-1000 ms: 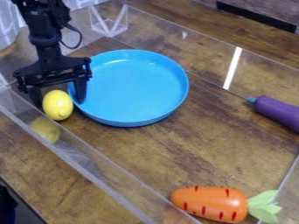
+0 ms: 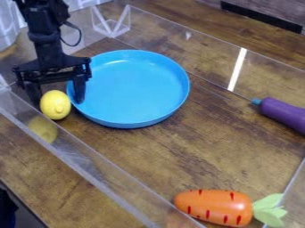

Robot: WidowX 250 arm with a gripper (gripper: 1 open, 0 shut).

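The black gripper [image 2: 53, 87] hangs at the left, just above and behind a yellow lemon-like object [image 2: 55, 105], its fingers open on either side near the rim of a blue plate [image 2: 131, 87]. The yellow object sits beside the plate's lower left, next to a clear barrier. Whether the fingers touch it is hard to tell.
A clear plastic barrier [image 2: 102, 178] runs diagonally across the lower left. An orange toy carrot [image 2: 215, 207] lies at the bottom right, and a purple eggplant [image 2: 284, 116] at the right edge. The wooden table is bare between them.
The gripper has shifted very slightly, and the blue plate and yellow object have moved slightly left. Otherwise the scene looks the same.
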